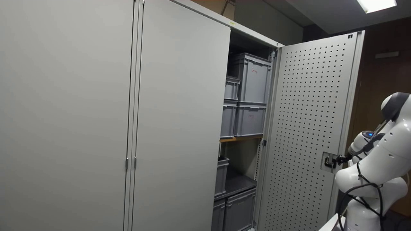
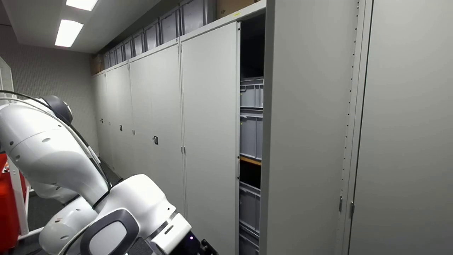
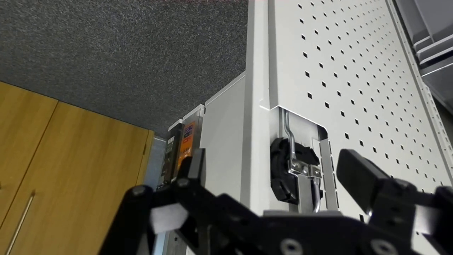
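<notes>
A tall grey cabinet door (image 1: 308, 127) with a perforated inner face stands open at the right in exterior view 1. Set into its free edge is a black latch mechanism (image 3: 285, 172), inside a cutout with metal rods. My gripper is open; in the wrist view its fingers (image 3: 356, 178) appear on either side of the door's edge and latch. Whether they touch the door cannot be told. In exterior view 1 the hand is close beside the latch. Only the door's plain outer side (image 2: 312, 127) shows in exterior view 2, where the gripper sits low.
Grey bins (image 1: 254, 79) fill the cabinet shelves behind the open door. The neighbouring door (image 1: 185, 115) is shut. Dark carpet (image 3: 123, 51) and wooden cupboards (image 3: 80, 165) show in the wrist view. Open floor lies beside the door.
</notes>
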